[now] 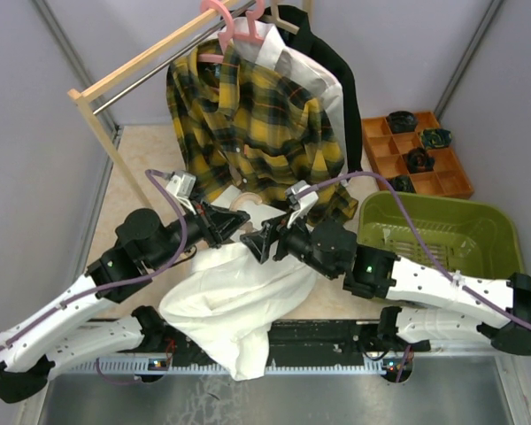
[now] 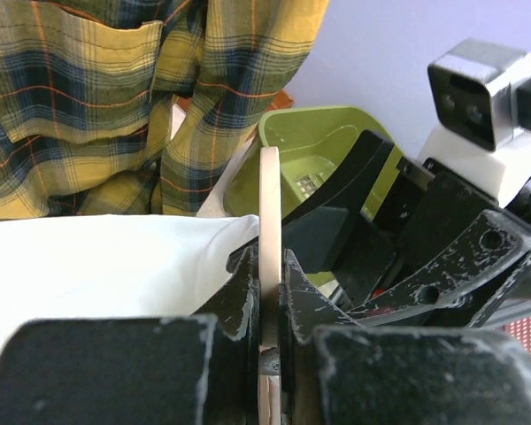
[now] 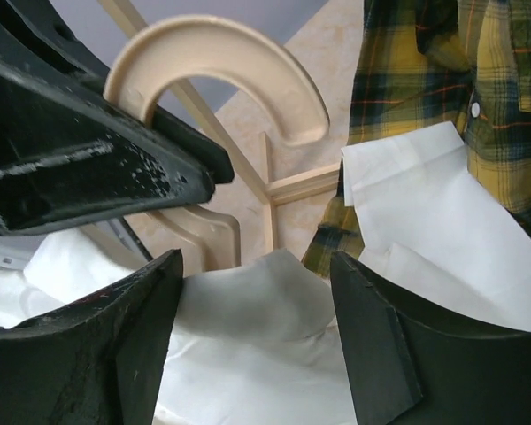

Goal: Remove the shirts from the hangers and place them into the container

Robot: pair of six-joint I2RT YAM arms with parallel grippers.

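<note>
A white shirt [image 1: 239, 305] hangs limp beneath both arms, on a beige plastic hanger whose hook [image 3: 217, 49] rises above the collar. My left gripper is shut on that hook, which stands upright between its fingers in the left wrist view. From the right, my right gripper [image 1: 259, 243] has its fingertips at the shirt's upper part, just beside the left one. Its fingers are apart in the right wrist view, with a raised fold of white cloth [image 3: 252, 297] between the fingers. Most of the hanger's body is hidden by the cloth.
Behind, a wooden rack [image 1: 142, 62] carries a yellow plaid shirt [image 1: 257, 133], a white shirt and a dark garment on hangers. A green basket [image 1: 504, 230] stands at the right, an orange divided tray [image 1: 456, 181] behind it.
</note>
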